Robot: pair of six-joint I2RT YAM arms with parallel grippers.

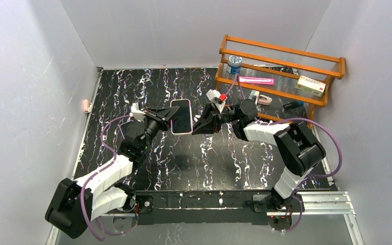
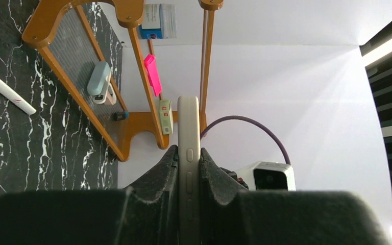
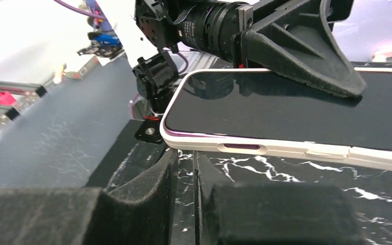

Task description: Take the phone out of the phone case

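The phone [image 1: 181, 118] in its pale case hangs level above the table, held by my left gripper [image 1: 173, 112], which is shut on it; in the left wrist view the case [image 2: 189, 132] shows edge-on between the fingertips. In the right wrist view, a black finger of the left gripper lies over the dark screen [image 3: 224, 102], and a pinkish edge shows inside the case's rim [image 3: 286, 149]. My right gripper is at the case's near edge, fingertips close together just below its corner; whether they grip anything is unclear.
A wooden rack [image 1: 280, 87] with a can, pink item, box and other small things stands at back right. White pens or sticks [image 2: 7, 89] lie on the black marbled tabletop [image 1: 158, 163]. The front middle of the table is clear.
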